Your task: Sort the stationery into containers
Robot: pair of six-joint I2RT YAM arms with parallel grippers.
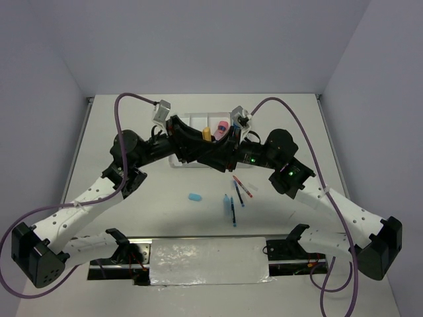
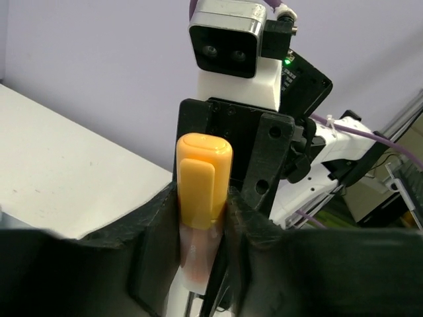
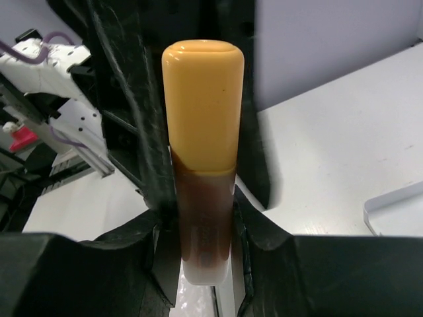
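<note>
An orange-capped highlighter (image 1: 206, 134) is held upright where my two grippers meet over the container tray (image 1: 198, 119). In the right wrist view my right gripper is shut on the highlighter (image 3: 201, 112), with its translucent barrel between the fingers. My left gripper surrounds the same highlighter (image 2: 197, 185) in the left wrist view; its blurred fingers are close to the barrel, and whether they grip it is unclear. A pink item (image 1: 222, 128) lies in the tray, partly behind the grippers.
Several pens (image 1: 233, 214) and a blue eraser-like piece (image 1: 195, 197) lie on the table in front of the tray. The table's left side is clear. Both arms cover much of the tray.
</note>
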